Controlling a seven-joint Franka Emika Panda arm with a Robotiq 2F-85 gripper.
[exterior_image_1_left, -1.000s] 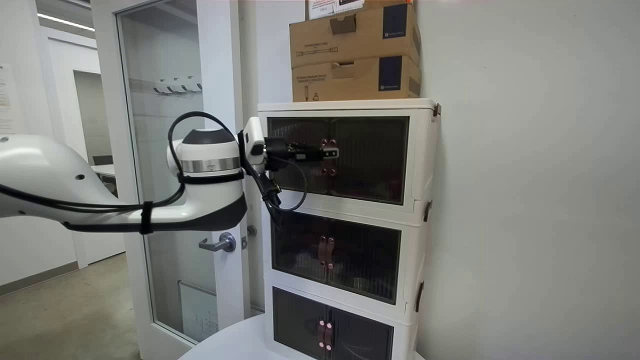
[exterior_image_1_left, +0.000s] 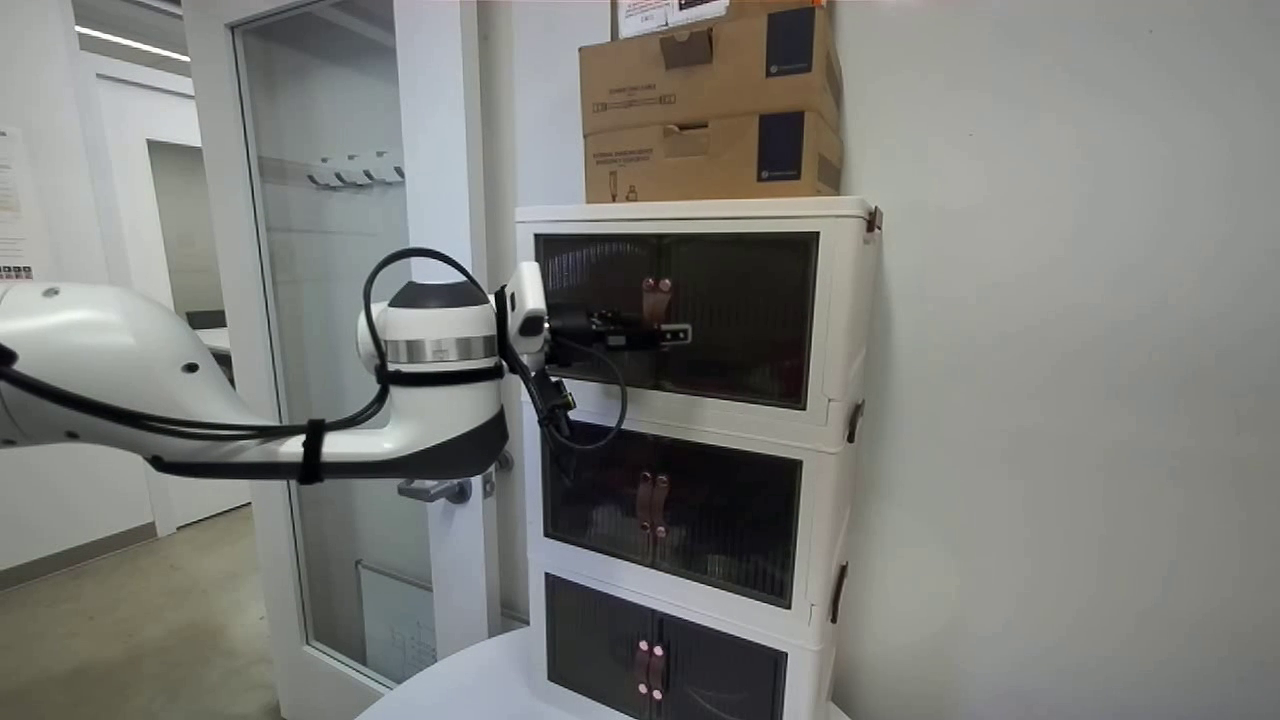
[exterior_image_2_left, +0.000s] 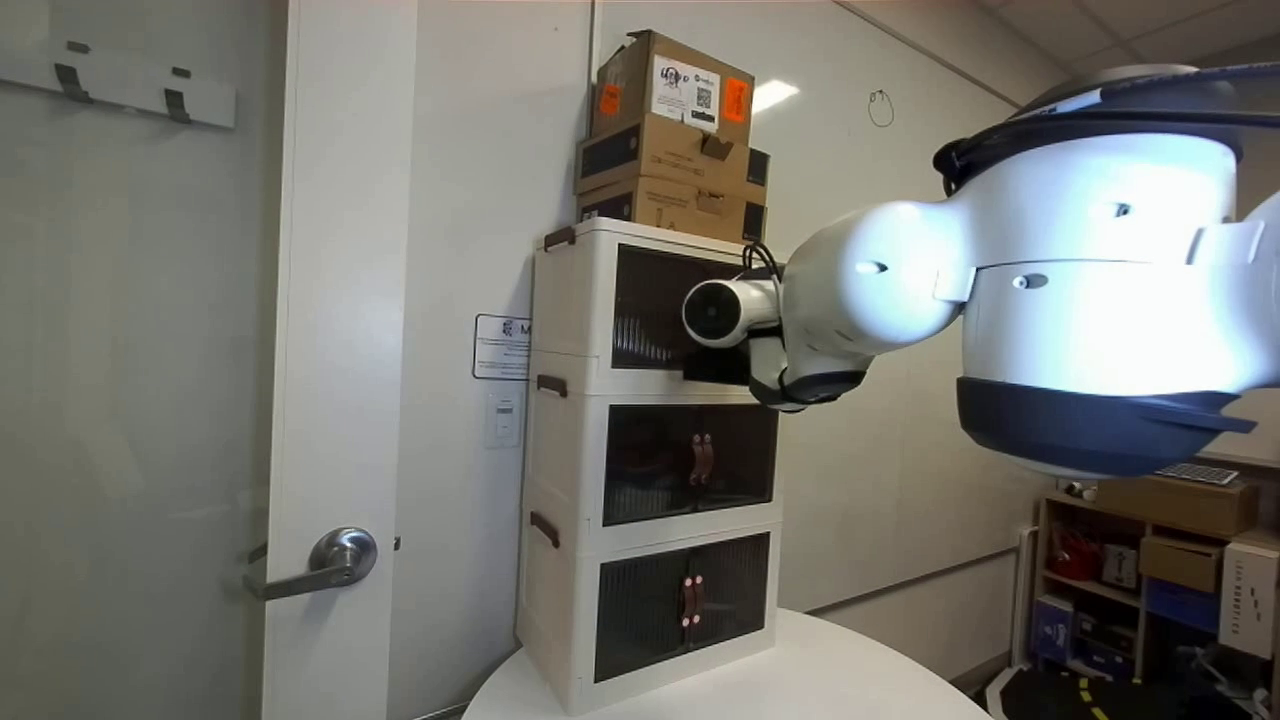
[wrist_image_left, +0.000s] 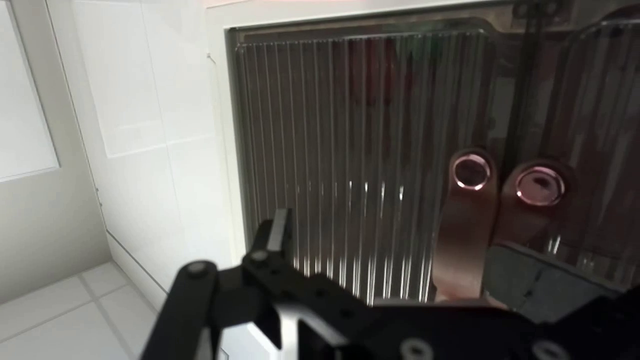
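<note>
The white cabinet (exterior_image_1_left: 847, 288) is a stack of three tiers with dark ribbed doors. At its top tier, in exterior view 1, my gripper (exterior_image_1_left: 675, 335) reaches across the front by the lower part of the door handles (exterior_image_1_left: 655, 294). In the wrist view the gripper is open, its fingers well apart. The brown left strap handle (wrist_image_left: 460, 240) hangs in view between them, close to the right finger's grey pad (wrist_image_left: 540, 282). That pad covers the lower part of the right strap handle (wrist_image_left: 531, 207). Whether either strap is touched cannot be told. Both top doors look shut.
Cardboard boxes (exterior_image_1_left: 708, 84) are stacked on the cabinet. The middle doors (exterior_image_1_left: 720, 516) and bottom doors (exterior_image_1_left: 720, 666) look shut. A round white table (exterior_image_2_left: 840, 672) carries the cabinet, and a glass door (exterior_image_1_left: 330, 300) stands to its left in exterior view 1.
In exterior view 1, the arm and gripper have moved down and slightly to the right, from the upper handle studs towards the lower part of the handles. The cabinet doors look unchanged.
</note>
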